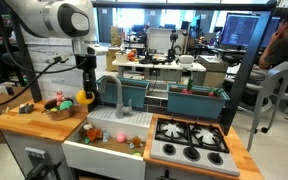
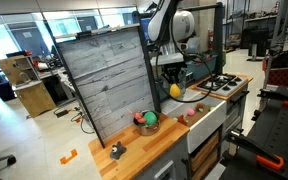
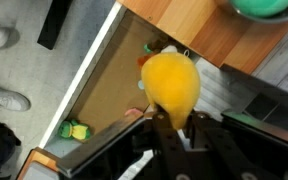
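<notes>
A yellow, rounded object [image 1: 85, 97] hangs below my gripper [image 1: 88, 84], which is shut on it. In the wrist view the yellow object [image 3: 172, 82] fills the space before the fingers, hiding part of the sink beneath. The same yellow object [image 2: 175, 91] shows in exterior view 2, clear of the counter. It stands in the air near the left end of the sink [image 1: 104, 158], where several colourful items lie. To the left, a round metal pot [image 1: 59, 113] with a green item and others sits on the wooden counter [image 1: 29, 125].
The faucet [image 1: 121, 98] rises behind the sink, right of my gripper. A stove [image 1: 191, 142] lies farther right, with teal bins [image 1: 195, 103] behind. Small items [image 1: 26, 107] lie at the counter's left.
</notes>
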